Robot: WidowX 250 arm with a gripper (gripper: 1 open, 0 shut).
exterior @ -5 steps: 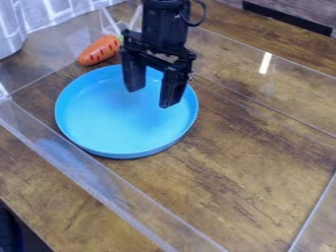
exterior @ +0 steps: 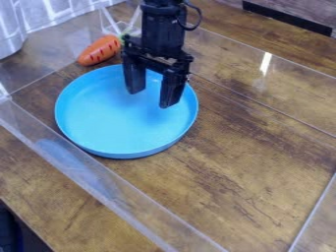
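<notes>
The black gripper point(exterior: 153, 81) hangs over the back half of a round blue plate point(exterior: 121, 120), its two fingers spread apart with nothing visible between them. An orange carrot point(exterior: 100, 51) lies behind the plate at the upper left, partly beside the gripper's arm.
The wooden table point(exterior: 250, 177) is clear to the right and in front. A clear plastic edge runs diagonally along the lower left, and a white object point(exterior: 11, 25) stands at the top left corner.
The gripper has shifted slightly to the left over the plate. The plate and carrot look unchanged.
</notes>
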